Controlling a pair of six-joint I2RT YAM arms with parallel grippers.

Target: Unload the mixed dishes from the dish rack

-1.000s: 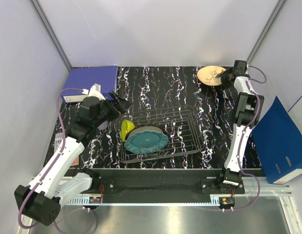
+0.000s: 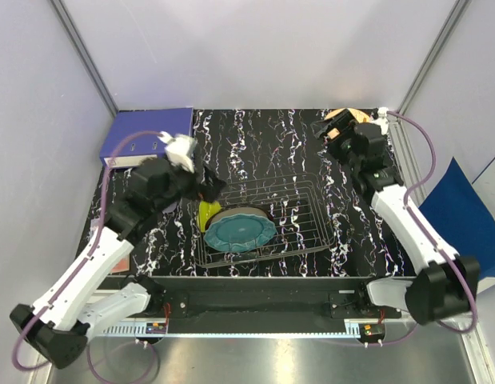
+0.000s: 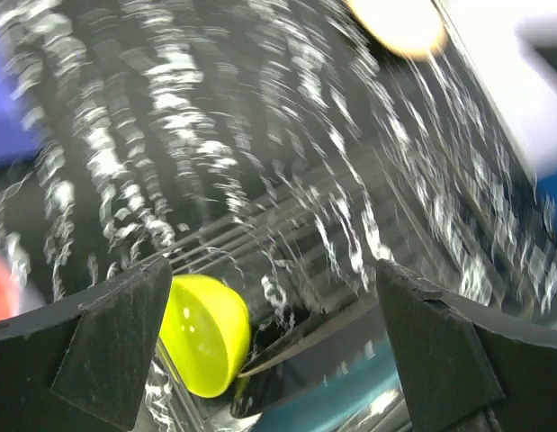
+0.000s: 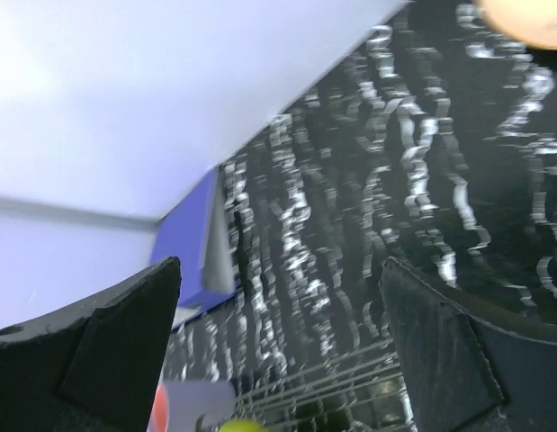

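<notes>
The wire dish rack stands at the middle of the dark marbled table. In it are a teal scalloped plate, a brownish plate behind it, and a yellow-green cup or bowl at the left end. A pale round plate lies flat in the far right corner, partly hidden by the right arm. My left gripper is open above the rack's back left, with the yellow bowl below its fingers. My right gripper is open near the pale plate, apart from it; nothing sits between its fingers.
A purple-blue box occupies the back left corner, and a blue folder-like panel leans at the right. Behind the rack the table is bare. A pinkish item is at the left front.
My right gripper has moved left from beside the pale plate, its arm swinging inward. My left gripper has shifted slightly right and down in the top view. The dishes stay put.
</notes>
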